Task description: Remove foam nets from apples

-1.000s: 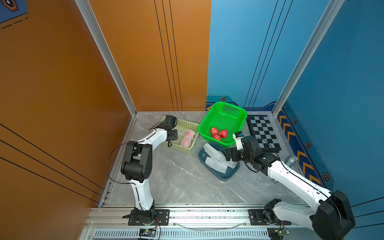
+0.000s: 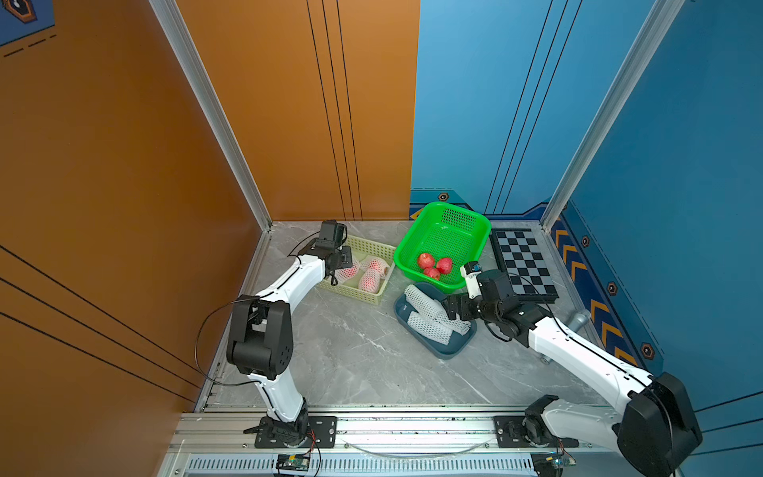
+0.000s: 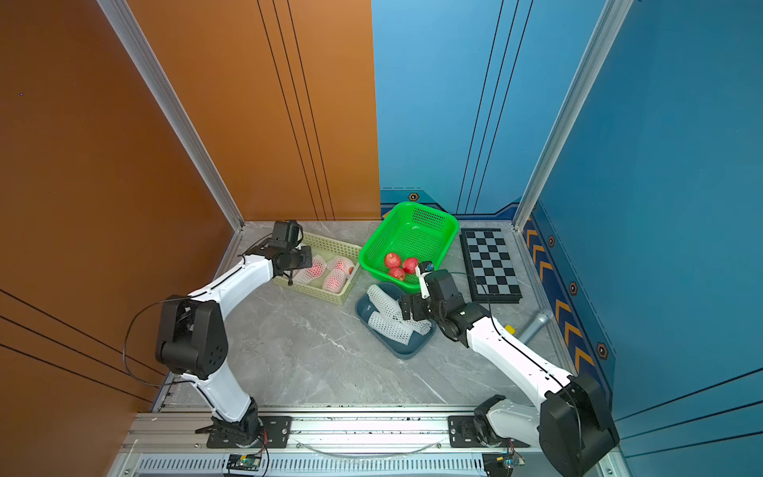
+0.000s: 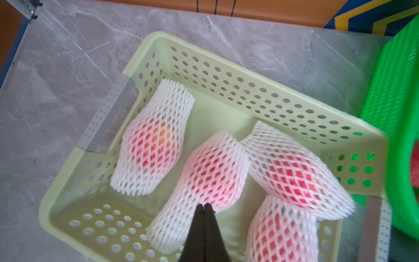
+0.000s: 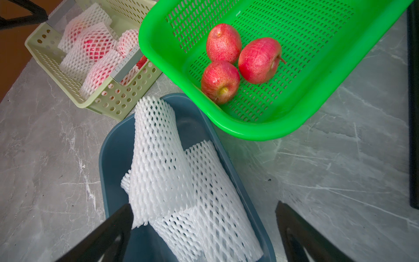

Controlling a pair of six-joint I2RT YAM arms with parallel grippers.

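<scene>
My left gripper is shut above the pale green basket (image 4: 266, 78), nothing between its fingers. Below and just past its tips in the left wrist view lies a netted apple (image 4: 213, 174), still resting in the basket. Another netted apple (image 4: 150, 144) lies to its left, and two more sit on the right, one (image 4: 301, 174) overlapping the other (image 4: 283, 231). My right gripper stands open over the blue bin (image 5: 109, 152), which holds several empty white foam nets (image 5: 157, 170). Three bare red apples (image 5: 220, 80) rest in the green basket (image 5: 261, 131).
A black-and-white checkered board (image 2: 526, 262) lies right of the green basket. A grey cylinder (image 3: 534, 326) lies near the right wall. The front middle of the grey table (image 2: 349, 357) is clear.
My left gripper has gone from open to shut and drawn up and back to the left from the apples. Its fingers missed the middle netted apple as they closed and came away empty. The middle netted apple stays in the basket. The right arm has barely shifted.
</scene>
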